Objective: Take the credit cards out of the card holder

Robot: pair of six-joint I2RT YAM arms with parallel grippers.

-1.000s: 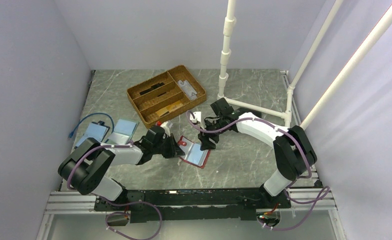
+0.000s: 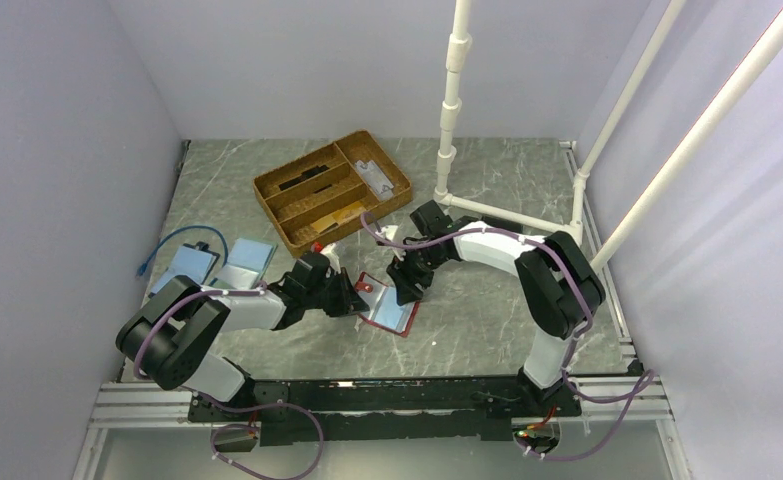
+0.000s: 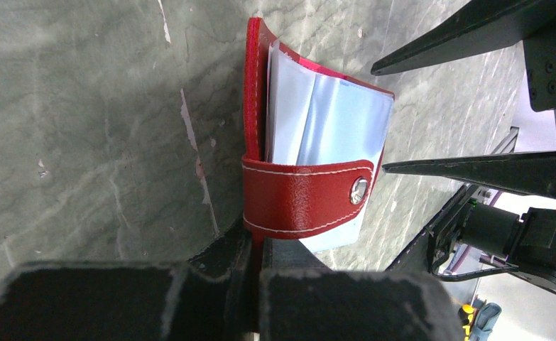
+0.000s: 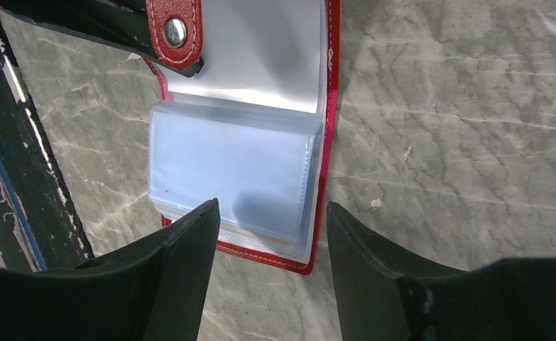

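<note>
The red card holder lies open on the table between my grippers, its clear sleeves holding pale blue cards. My left gripper is shut on its left edge, by the red strap with a silver snap. My right gripper stands open over the card sleeve at the holder's other end, fingertips at either side of the sleeve's lower right part in the right wrist view.
A wicker tray with compartments stands behind. Pale blue folders and a blue cord lie at the left. White pipes stand at the back right. Bare table is at the front.
My right arm has moved left and slightly toward the front, over the holder. The left gripper and the holder show no visible change.
</note>
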